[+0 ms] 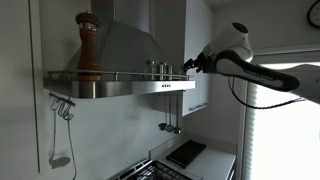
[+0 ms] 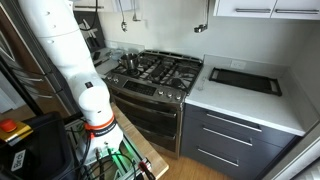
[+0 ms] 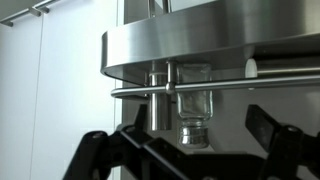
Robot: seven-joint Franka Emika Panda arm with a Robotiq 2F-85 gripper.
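My gripper (image 1: 190,67) is at the right end of the range hood (image 1: 120,88), about level with the small containers (image 1: 160,69) on its railed ledge. In the wrist view, which looks upside down, the gripper stands open with nothing held. A metal cylinder (image 3: 159,105) and a clear glass jar with a metal cap (image 3: 195,110) appear in the gap between the fingers, behind the rail (image 3: 220,84). They look a little beyond the fingertips; contact cannot be made out. A tall brown pepper mill (image 1: 88,45) stands at the hood's far left end.
A white rod-like item (image 3: 285,66) lies along the ledge. Ladles (image 1: 170,125) and other utensils hang beneath the hood. Below are the stove (image 2: 160,72) and a counter with a dark tray (image 2: 243,81). A wall cabinet (image 1: 197,55) is close behind the gripper.
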